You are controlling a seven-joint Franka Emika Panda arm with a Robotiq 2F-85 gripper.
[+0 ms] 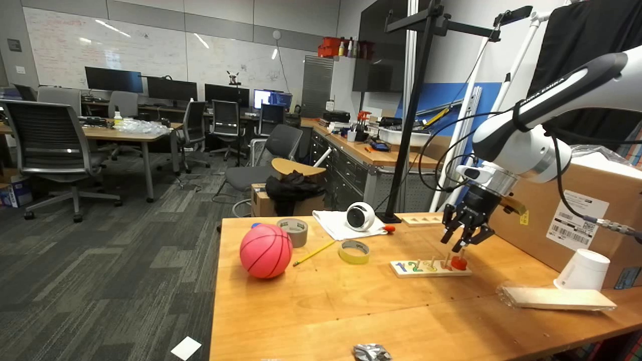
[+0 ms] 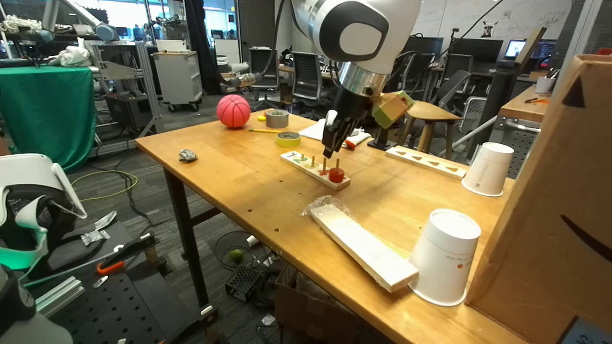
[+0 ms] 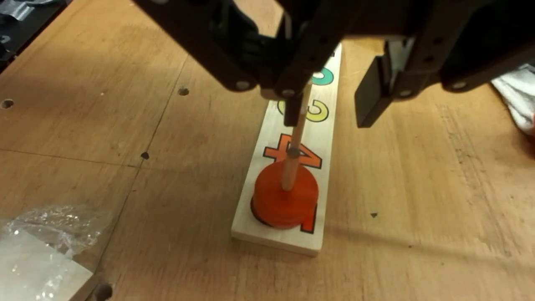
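A narrow wooden board (image 3: 301,125) printed with coloured numbers lies on the table, with thin upright pegs. Around the peg (image 3: 289,173) at its near end in the wrist view sits a red disc piece (image 3: 286,200). My gripper hangs over the board, its fingers apart and nothing between them. One finger (image 3: 292,111) lines up with the pegs in the wrist view, while the other finger (image 3: 373,95) is out over bare table. Another red piece (image 1: 389,228) rests by the corner of the white cloth; only its edge shows in the wrist view.
Behind the board are a yellow tape roll (image 1: 353,252) and a white cloth (image 1: 328,222) bearing a round white device (image 1: 360,216). A wrapped plank (image 2: 364,243) and white cups (image 2: 447,258) stand near the big cardboard box (image 2: 551,229). Bare table surrounds the board.
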